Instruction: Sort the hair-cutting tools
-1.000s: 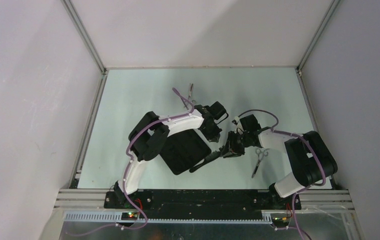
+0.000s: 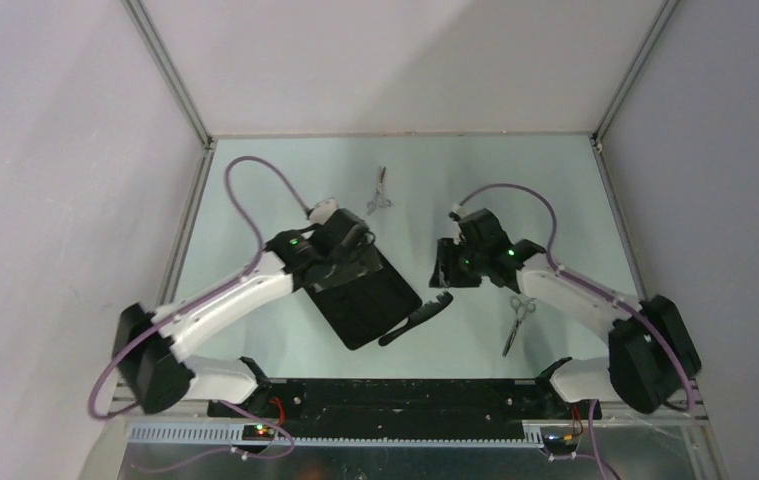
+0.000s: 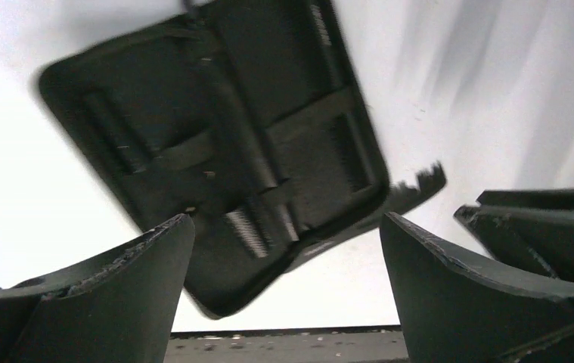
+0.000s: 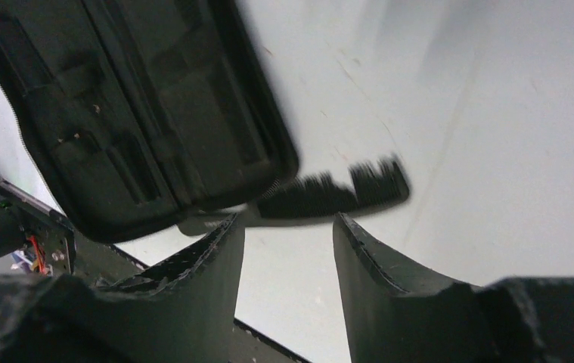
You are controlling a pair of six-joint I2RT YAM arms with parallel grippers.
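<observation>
A black tool case with slots and straps lies on the white table, and a black comb lies along its lower right edge, also seen in both wrist views. My left gripper hangs open over the case. My right gripper is open above the comb, just short of it in the right wrist view, nothing between the fingers. One pair of scissors lies at the back; another lies at the front right, beside the right arm.
The table is mostly clear at the back and left. Walls surround it on three sides, and a dark rail runs along the front edge.
My left arm has swung left from right of the case to over it. My right gripper has shifted slightly up and left, away from the comb's end.
</observation>
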